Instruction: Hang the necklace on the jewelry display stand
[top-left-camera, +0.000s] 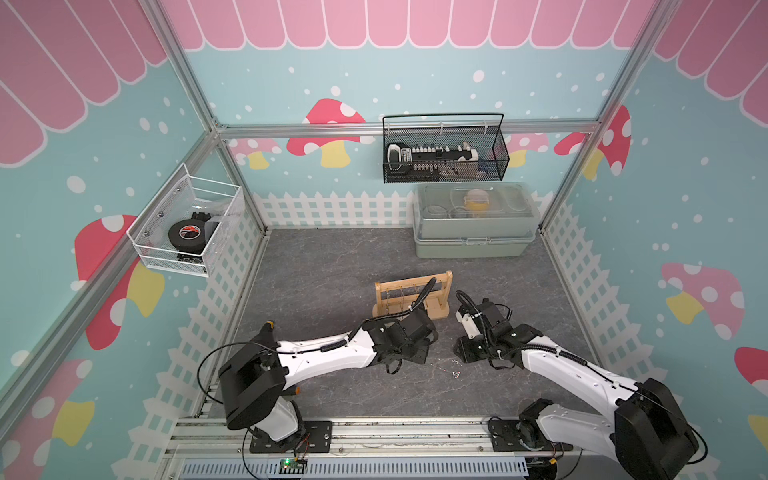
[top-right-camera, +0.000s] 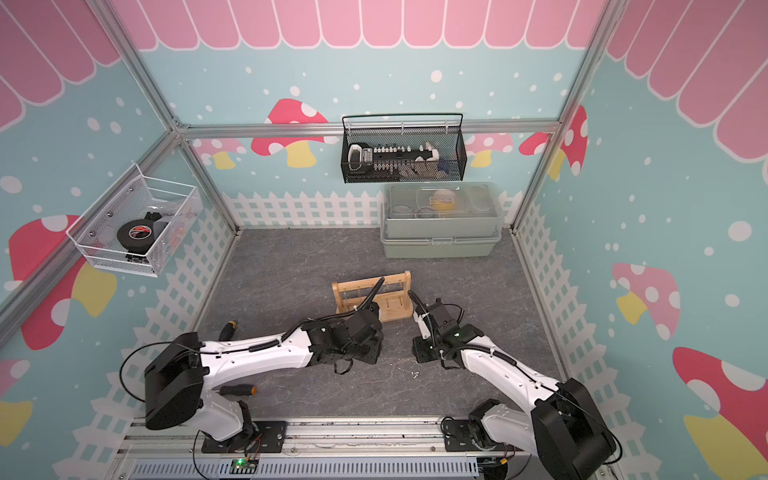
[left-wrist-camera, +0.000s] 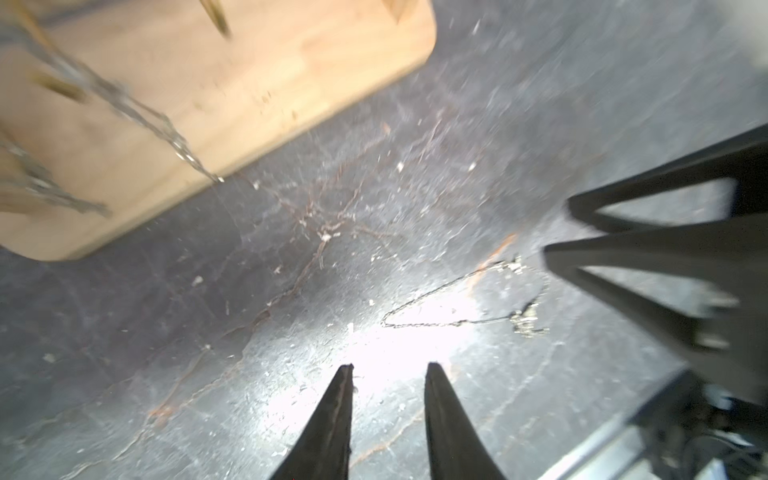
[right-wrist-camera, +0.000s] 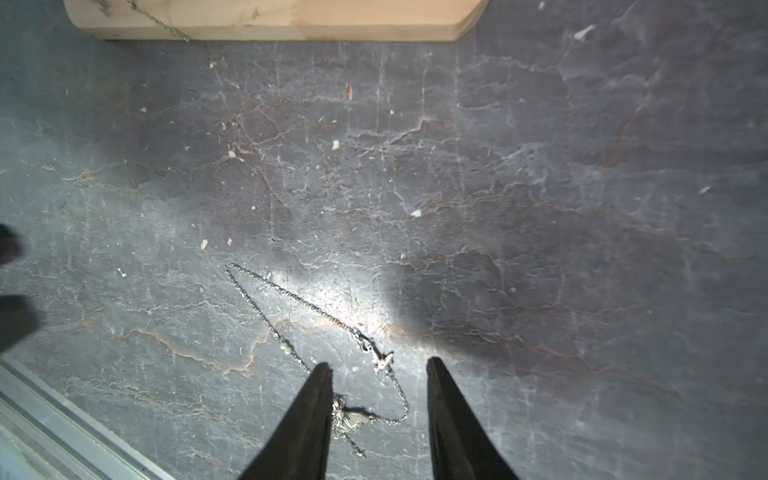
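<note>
The silver necklace (top-left-camera: 457, 374) lies on the dark tabletop in front of the wooden stand (top-left-camera: 413, 281). In the right wrist view its chain forms a narrow loop, with a small cluster (right-wrist-camera: 352, 418) near the left fingertip. My right gripper is open above the necklace, with part of the loop showing between its fingers in that view. My left gripper also stands part open, nothing between its fingers, over bare tabletop left of the necklace. Other silver chains (left-wrist-camera: 120, 100) hang at the stand. In the top views, the left arm hides part of the stand.
The right arm's black fingers (left-wrist-camera: 632, 252) reach into the left wrist view, so both grippers are close together. Two screwdrivers lie partly under the left arm. A green lidded box (top-left-camera: 476, 228) stands at the back; the table behind the stand is clear.
</note>
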